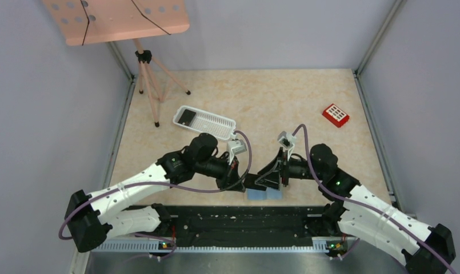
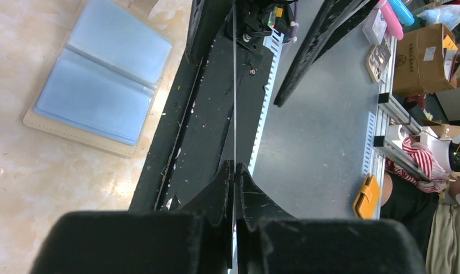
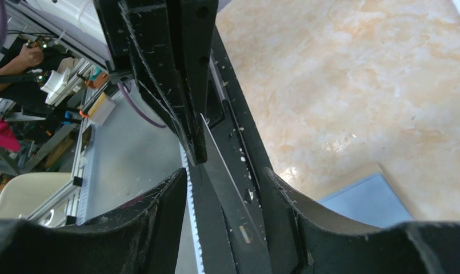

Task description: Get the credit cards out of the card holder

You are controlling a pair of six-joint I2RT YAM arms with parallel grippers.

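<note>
A black card (image 1: 252,182) is pinched on edge between the fingers of my left gripper, which is shut on it. In the left wrist view the card shows only as a thin upright line. My right gripper is part open, its two fingers on either side of the card's free end; a gap shows between them and the card. Below the grippers, the card holder (image 2: 96,80) lies spread open on the table near the front edge, its pale blue pockets facing up. The grippers partly cover it in the top view.
Back left of the grippers stands a white basket (image 1: 233,122) with a black card (image 1: 187,117) inside at its left end. A red object (image 1: 336,115) with white squares sits far right. A pink stand (image 1: 144,56) occupies the back left. The table's back middle is clear.
</note>
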